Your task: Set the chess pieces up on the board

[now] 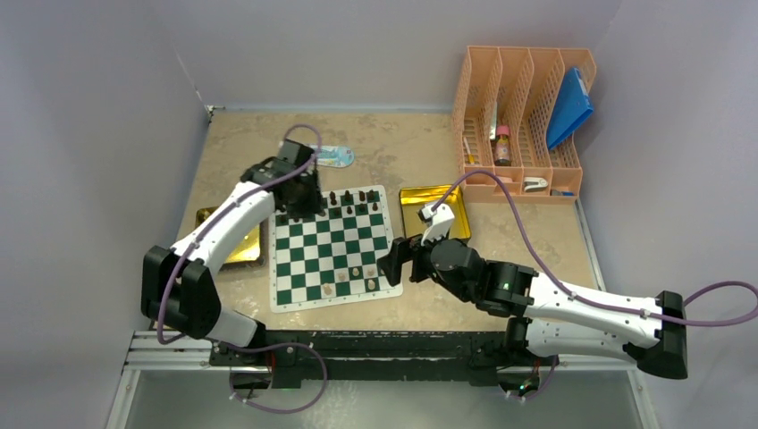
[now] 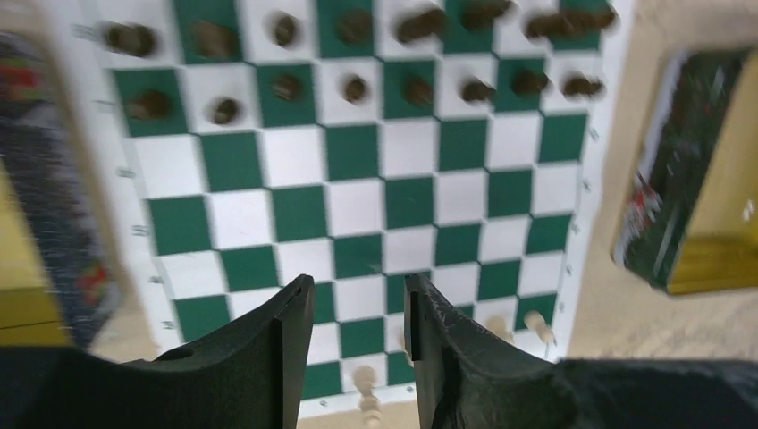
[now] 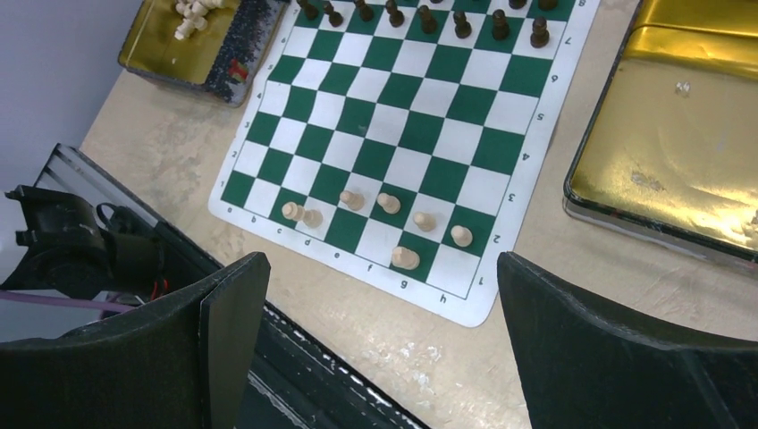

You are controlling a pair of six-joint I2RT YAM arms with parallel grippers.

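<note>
The green-and-white chessboard point(image 1: 317, 250) has dark pieces in rows at the back and several white pieces near the front. My left gripper is high over the board's back-left part, open and empty; its wrist view is blurred. My right gripper point(image 1: 399, 266) is open beside the board's front-right, with nothing between its fingers. White pieces point(image 3: 195, 16) lie in the left gold tray point(image 3: 147, 40).
The right gold tray point(image 1: 433, 201) holds no pieces that I can see. A light-blue pack point(image 1: 335, 156) lies behind the board. An orange organizer point(image 1: 523, 107) stands back right. Table point(image 1: 536, 250) is clear right of that tray.
</note>
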